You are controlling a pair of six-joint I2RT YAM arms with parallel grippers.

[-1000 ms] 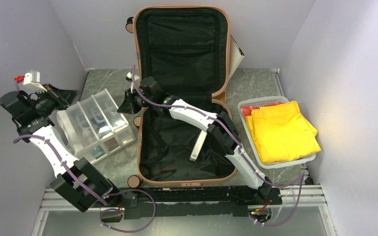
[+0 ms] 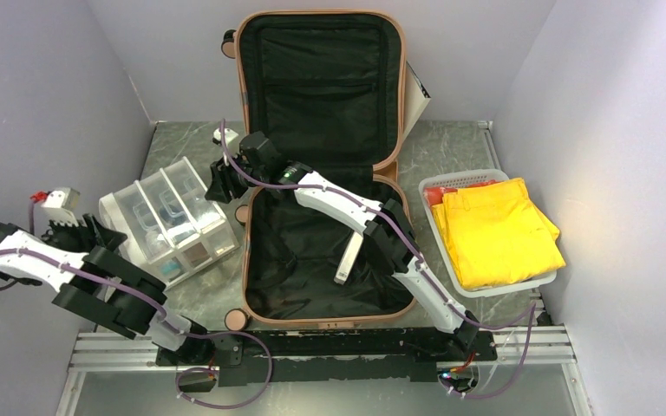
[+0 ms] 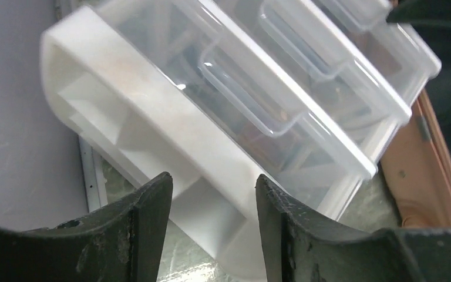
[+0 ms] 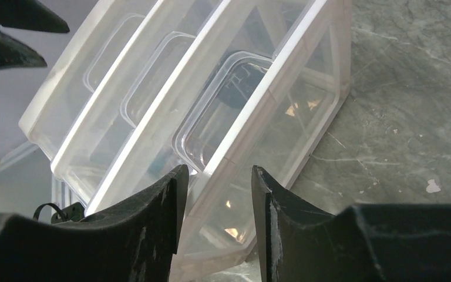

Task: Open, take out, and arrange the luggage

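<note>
A translucent plastic multi-compartment case (image 2: 166, 224) lies left of the open suitcase (image 2: 312, 260) on the floor. My left gripper is open at the case's outer left end, with its white end panel just ahead of the fingers. My right gripper is open over the case's right edge, a clear wall just behind its fingertips; nothing is clearly gripped. A thin pale box (image 2: 349, 256) lies in the suitcase base, partly under the right arm.
A white basket (image 2: 438, 179) with folded yellow cloth (image 2: 494, 234) and a red item sits right of the suitcase. Walls (image 2: 43, 104) stand close on the left, back and right.
My left gripper has swung down and left toward the case's lower-left end. My right gripper has shifted slightly left. The case looks unmoved.
</note>
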